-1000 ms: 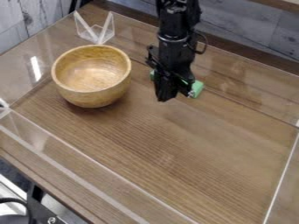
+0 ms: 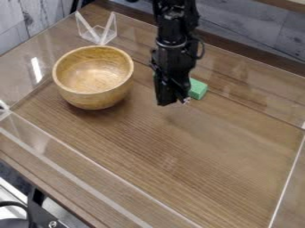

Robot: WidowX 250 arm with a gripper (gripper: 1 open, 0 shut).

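Note:
A black robot arm reaches down from the back centre, its gripper [image 2: 176, 96] low over the wooden table, just left of a small green object [image 2: 194, 89] that it partly hides. Whether the fingers are open or shut, or hold anything, cannot be made out. To the left sits a large tan bowl [image 2: 93, 77], apart from the gripper.
The table [image 2: 179, 165] is clear across the front and right. A white object [image 2: 102, 31], perhaps a plastic piece, lies at the back left. A black cable [image 2: 14, 209] shows at the front left corner.
The gripper has shifted slightly, and the arm's outline is a little narrower. The green object shows in about the same place beside it. The bowl has not moved.

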